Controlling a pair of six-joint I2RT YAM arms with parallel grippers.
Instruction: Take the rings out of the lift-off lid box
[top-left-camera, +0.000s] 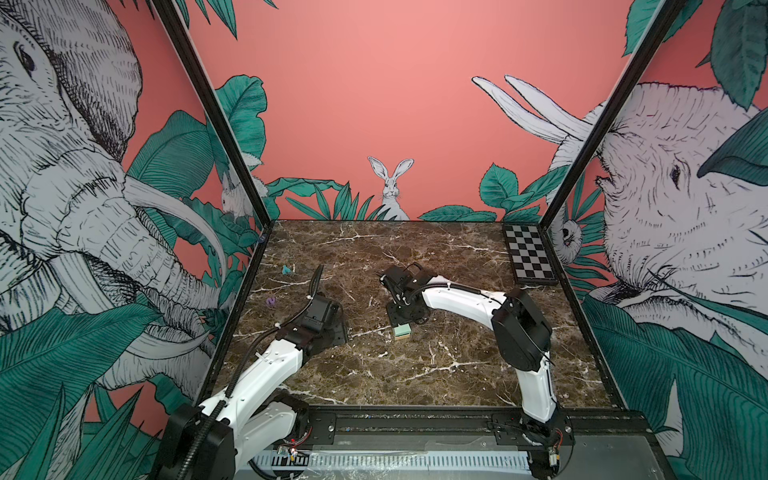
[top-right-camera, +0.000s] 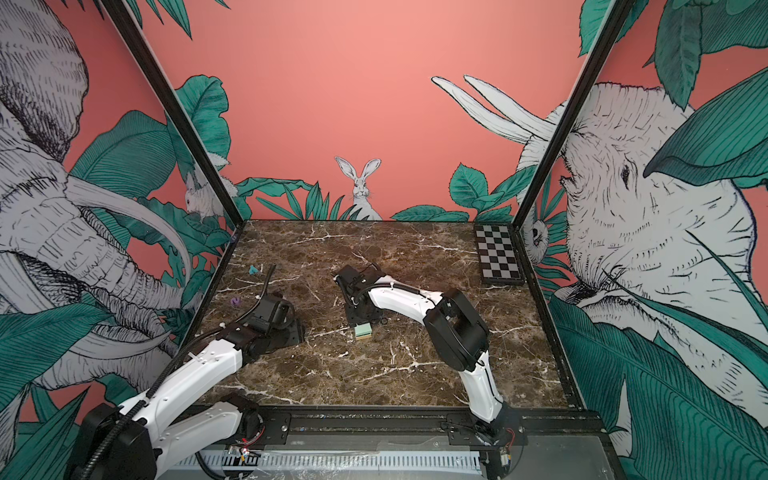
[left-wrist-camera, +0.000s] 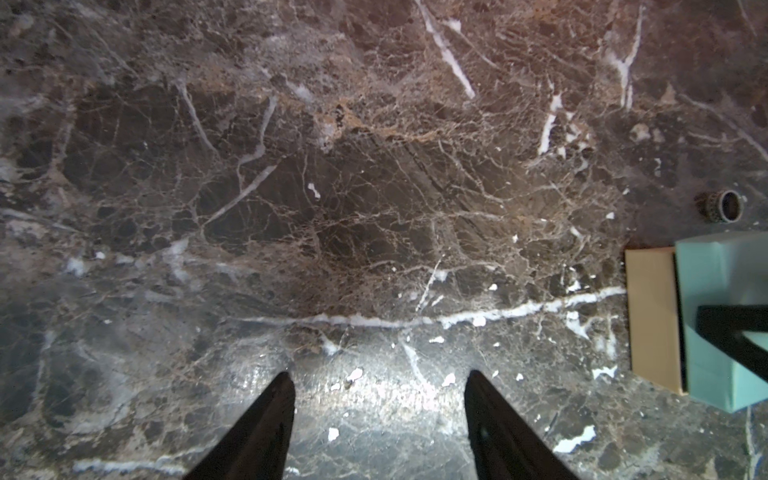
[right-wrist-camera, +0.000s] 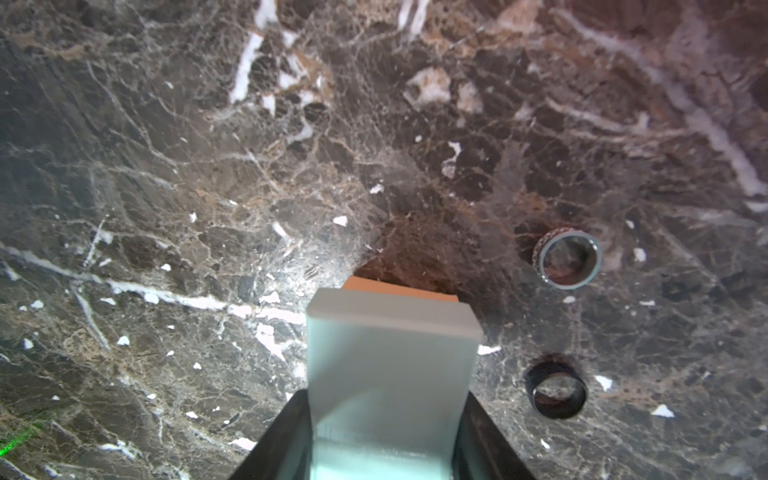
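Note:
In the right wrist view the mint-lidded box (right-wrist-camera: 388, 368) stands between the fingers of my right gripper, which appear to touch its sides; an orange-tan layer (right-wrist-camera: 400, 289) shows beneath the lid. Two rings lie on the marble right of the box: a silver ring (right-wrist-camera: 548, 252) and a dark ring (right-wrist-camera: 544, 408). My left gripper is open and empty over bare marble, with the box (left-wrist-camera: 720, 368) at the right of its view.
A checkered board (top-left-camera: 529, 254) lies at the back right. A small teal object (top-left-camera: 286, 270) and a purple one (top-left-camera: 270, 301) lie at the left. Free marble surrounds the box.

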